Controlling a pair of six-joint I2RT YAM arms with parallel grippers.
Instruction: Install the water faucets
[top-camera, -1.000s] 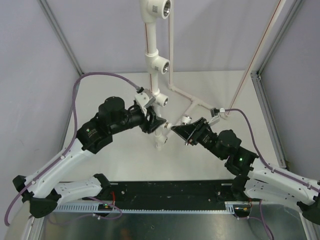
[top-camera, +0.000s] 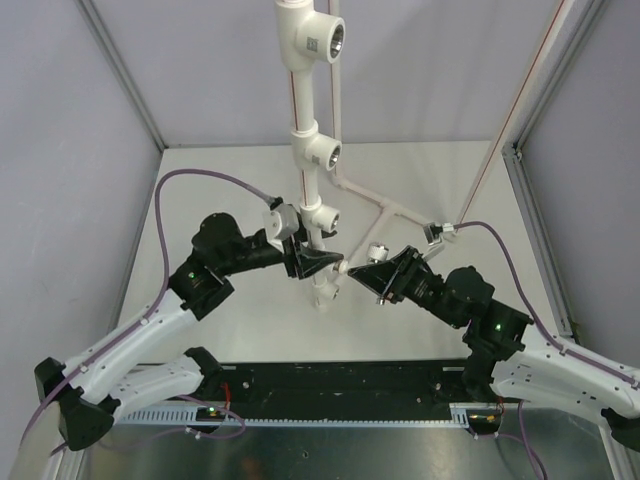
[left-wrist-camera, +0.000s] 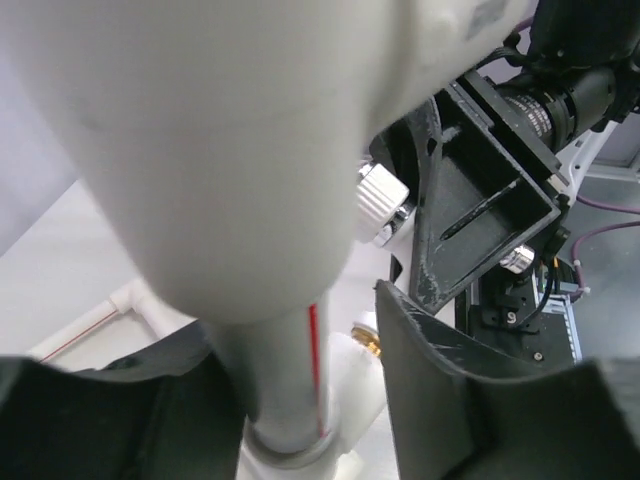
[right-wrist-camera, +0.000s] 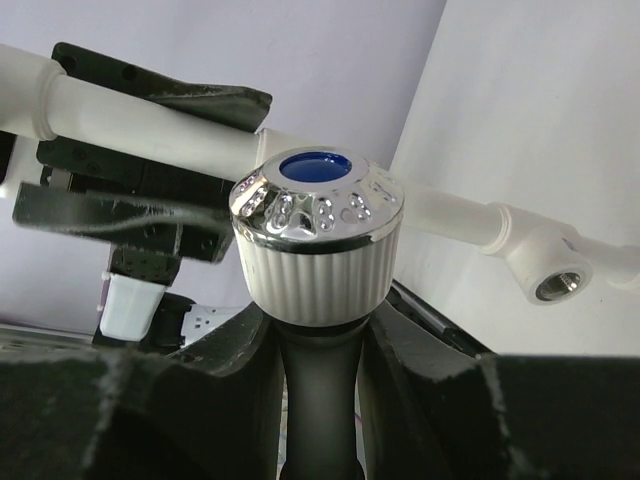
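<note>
The white vertical pipe (top-camera: 303, 100) with side sockets stands at centre. My left gripper (top-camera: 310, 260) is at the pipe's lower section; in the left wrist view its fingers flank the pipe, part open, and whether they touch it is unclear. My right gripper (top-camera: 385, 270) is shut on a faucet (right-wrist-camera: 316, 260) with a chrome, blue-capped knob, held to the right of the pipe. An empty threaded socket (right-wrist-camera: 558, 285) shows on the pipe in the right wrist view.
A thinner pipe frame (top-camera: 365, 190) stands behind on the white board (top-camera: 200, 170). Grey walls border both sides; the board's left part is clear.
The pipe has shifted slightly along with my left gripper, now a little lower in the top view than where it was about a second ago. My right gripper with the faucet has shifted slightly.
</note>
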